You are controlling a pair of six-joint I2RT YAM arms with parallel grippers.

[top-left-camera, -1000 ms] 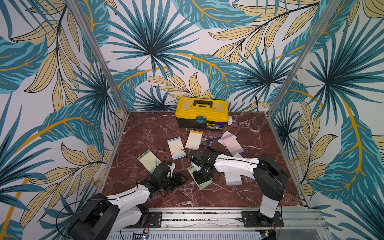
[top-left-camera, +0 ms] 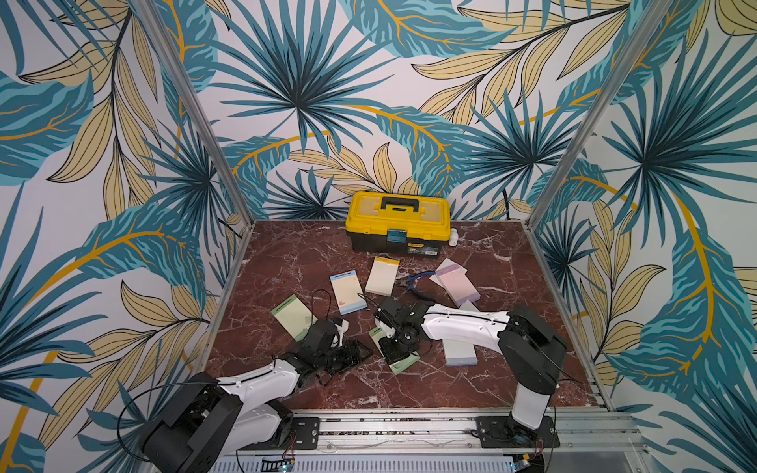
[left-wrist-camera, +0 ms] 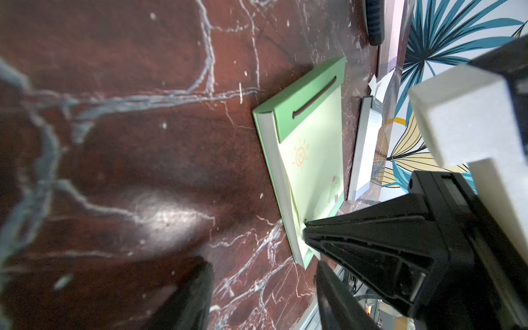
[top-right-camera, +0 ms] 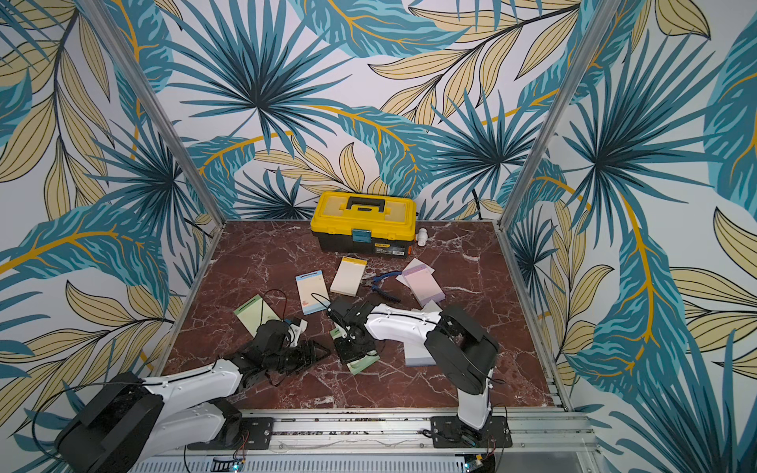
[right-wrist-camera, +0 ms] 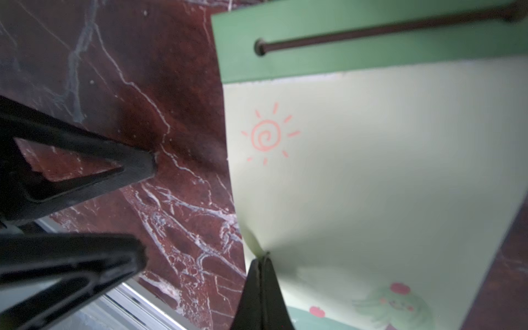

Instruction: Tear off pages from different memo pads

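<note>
A green-bound memo pad with a sun drawing lies on the marble table; it fills much of the right wrist view [right-wrist-camera: 374, 165]. My right gripper is shut, its tips at the left edge of the top page, where the paper creases slightly. My left gripper is open beside that pad, over the table, with nothing visible between its fingers. Other pads lie around: green [top-left-camera: 291, 315], blue-topped [top-left-camera: 347, 291], orange-topped [top-left-camera: 382, 276], pink [top-left-camera: 459, 283] and pale [top-left-camera: 460, 351].
A yellow toolbox [top-left-camera: 398, 213] stands at the back, with a small white bottle [top-left-camera: 453, 237] at its right. Blue-handled pliers [top-left-camera: 418, 280] lie among the pads. Both arms crowd the front centre; the table's back left is clear.
My left arm has shifted slightly up and to the right in the top left view. The right arm looks the same.
</note>
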